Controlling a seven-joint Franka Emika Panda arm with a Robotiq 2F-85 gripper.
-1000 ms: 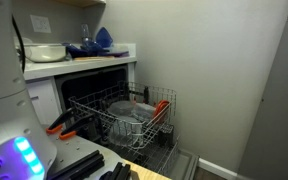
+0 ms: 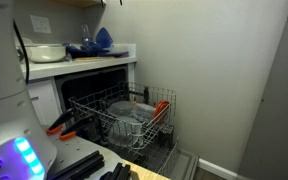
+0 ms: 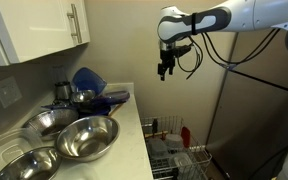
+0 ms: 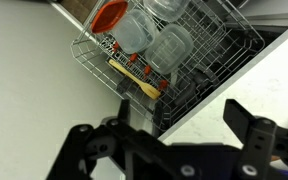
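High above the counter edge and the dishwasher, my gripper (image 3: 167, 72) points down, open and empty. In the wrist view its dark fingers (image 4: 234, 116) stand wide apart, with the white counter, the wall and the loaded rack seen beyond. Below lies the pulled-out dishwasher rack (image 2: 134, 134). It holds an orange-red dish (image 4: 109, 16), clear plastic containers (image 4: 170, 48) and a wooden spoon (image 4: 136, 79). Nothing touches the gripper.
Steel bowls (image 3: 87, 138) crowd the white counter (image 3: 130, 150) left of the dishwasher, with dark blue utensils (image 3: 88, 80) behind them. A wall cabinet (image 3: 44, 25) hangs over the counter. Bare floor (image 2: 184, 145) lies right of the rack.
At the top edge of exterior view 1, the gripper's tips show slightly more than a second ago. The rack and its dishes have not moved.
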